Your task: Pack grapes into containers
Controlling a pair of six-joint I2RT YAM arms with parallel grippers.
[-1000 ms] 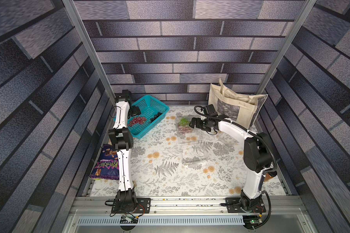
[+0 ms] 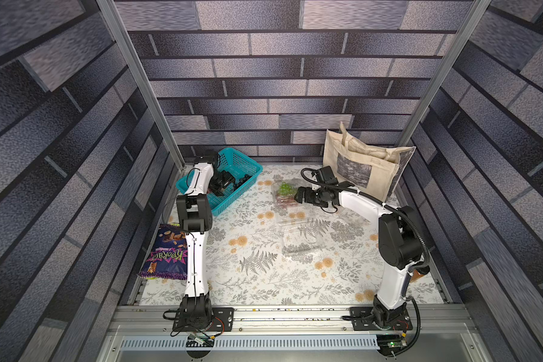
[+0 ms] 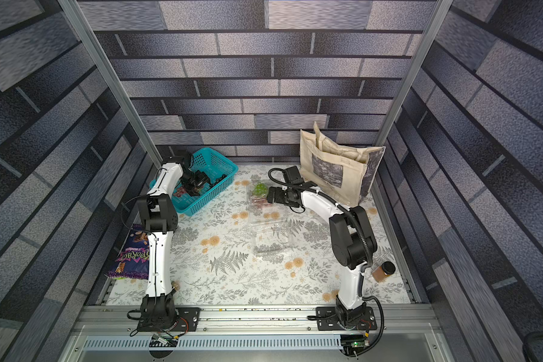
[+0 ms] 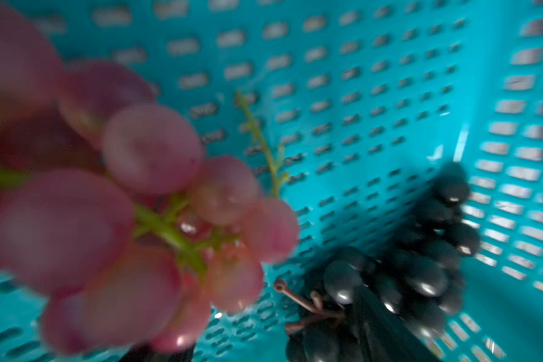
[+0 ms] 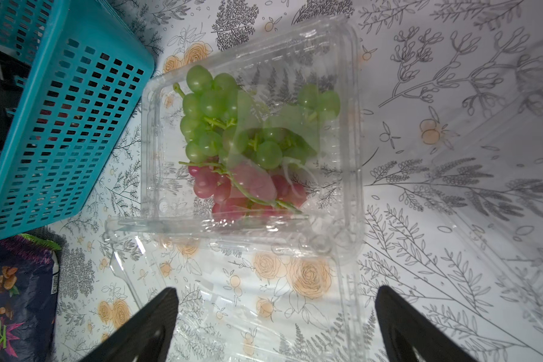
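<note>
Inside the teal basket [image 2: 245, 192], my left gripper is open, its fingertips apart and pointing down. A bunch of red grapes [image 4: 154, 147] looms close at the left of the left wrist view, partly over one finger. Dark grapes [image 4: 425, 274] lie on the basket floor beyond the other finger [image 4: 383, 331]. A clear plastic container [image 5: 351, 150] on the table holds green grapes [image 5: 211, 102] and red grapes [image 5: 223, 190]; its clear lid [image 5: 247, 325] is folded open. Beside that container my right gripper stands open, empty between its fingers.
At the back right stands a beige bag [image 2: 368, 166]. A purple snack bag [image 2: 166, 253] lies by the left wall, partly behind my left arm. A brown jar [image 3: 383, 271] is at the right front. The front middle of the table is clear.
My left gripper has moved right and lower into the basket, now covering the red grapes in the top left view. The right arm has hardly moved.
</note>
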